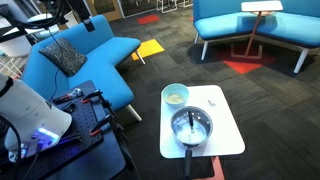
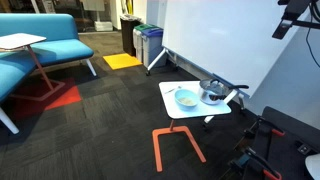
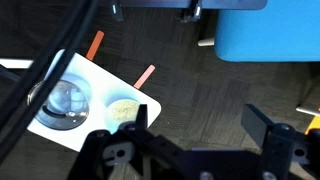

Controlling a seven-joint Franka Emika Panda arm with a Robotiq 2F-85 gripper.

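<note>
High above the floor, my gripper stands open, its two dark fingers wide apart with only carpet showing between them. A small white table [image 1: 220, 110] carries a light blue bowl [image 1: 175, 93] with something pale in it. Beside the bowl sits a silver pot [image 1: 192, 128] with a long dark handle [image 1: 188, 163] reaching past the table edge. What looks like a glass lid covers the pot [image 2: 214, 90]. In the wrist view, the bowl [image 3: 124, 110] and pot [image 3: 66, 106] lie left of the gap between the fingers.
A small pale item [image 1: 211, 103] lies on the table near the bowl. Blue seating [image 1: 85, 60] is beside the arm's base, with another blue bench [image 1: 255, 28] farther back. Behind the table rises a whiteboard [image 2: 215, 40]. The table's right half is mostly clear in exterior view 1.
</note>
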